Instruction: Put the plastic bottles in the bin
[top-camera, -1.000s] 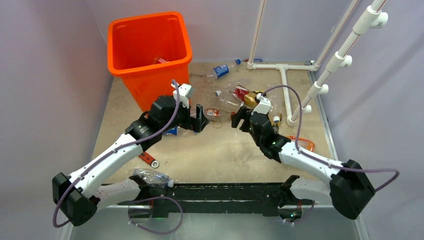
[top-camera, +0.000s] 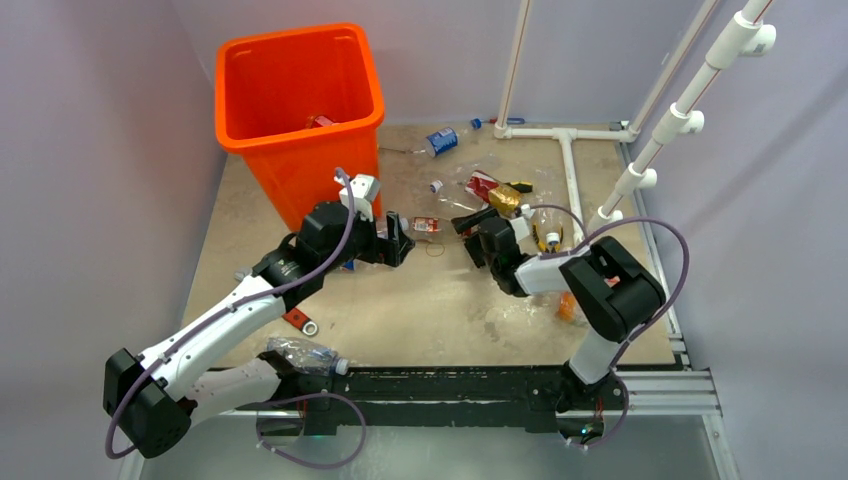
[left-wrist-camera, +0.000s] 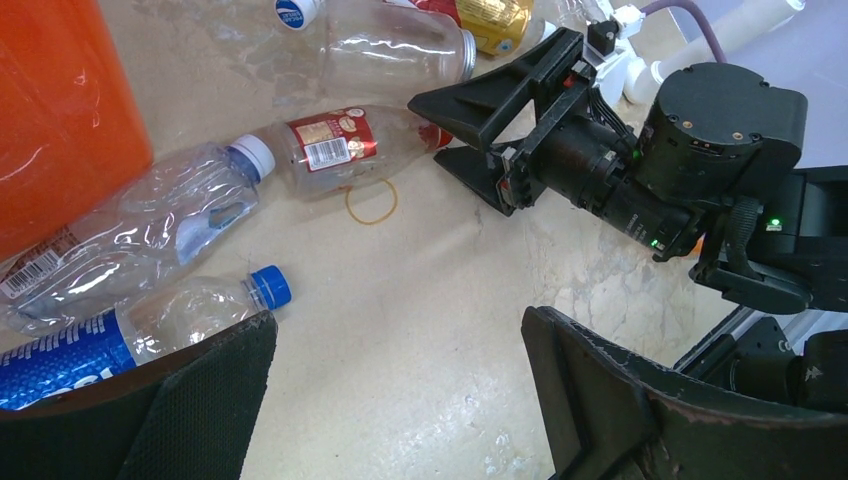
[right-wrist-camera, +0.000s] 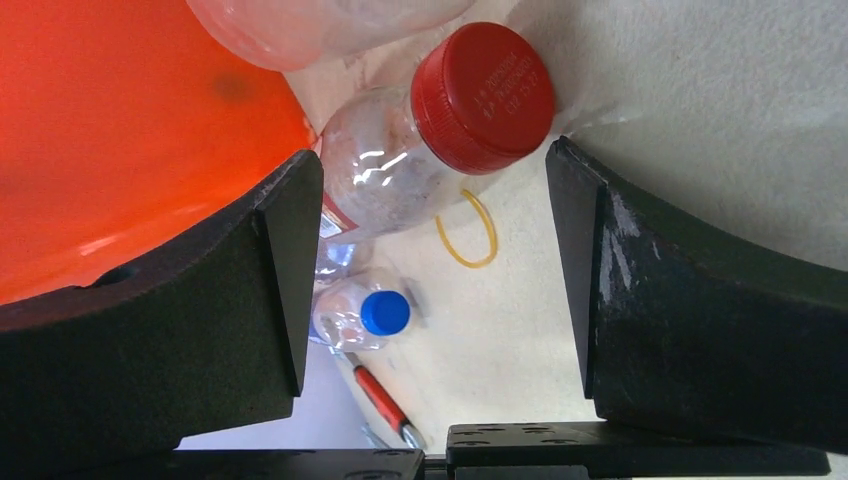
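The orange bin (top-camera: 300, 160) stands at the back left. My right gripper is open, low by the red-capped bottle (right-wrist-camera: 385, 170), whose cap (right-wrist-camera: 483, 98) lies between and just beyond its fingertips. In the left wrist view that bottle (left-wrist-camera: 328, 150) has a red label and lies beside a clear bottle with white cap (left-wrist-camera: 150, 230) and a blue-capped bottle (left-wrist-camera: 180, 325). My left gripper hangs open above the table with nothing between its fingers. More bottles (top-camera: 443, 140) lie at the back; a crumpled one (top-camera: 300, 355) lies at the front left.
A white pipe frame (top-camera: 570, 180) stands at the right. A gold can (top-camera: 504, 199), tools (top-camera: 300, 320) and a yellow rubber band (left-wrist-camera: 371, 220) lie on the table. The front middle of the table is mostly clear.
My right gripper has moved down and slightly left toward the red-capped bottle, its arm swinging leftward and upright. The left arm has moved slightly at most; the bottles look unmoved.
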